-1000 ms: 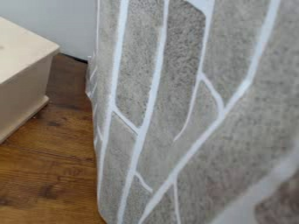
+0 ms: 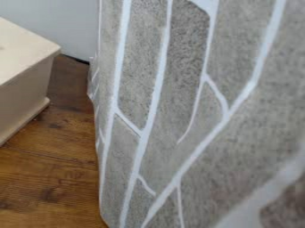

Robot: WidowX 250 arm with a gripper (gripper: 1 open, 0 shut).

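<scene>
A large grey, mottled surface with white branching lines (image 2: pixel 202 62), perhaps fabric or a covering, fills the right two thirds of the camera view, very close up. Its left edge curves down to the floor. My gripper is not visible in this view.
A cream wooden box or piece of furniture (image 2: pixel 21 80) stands at the left. Brown wood-look floor (image 2: pixel 42 187) shows at the lower left, clear in front of the box. A pale wall (image 2: pixel 66 22) is at the upper left.
</scene>
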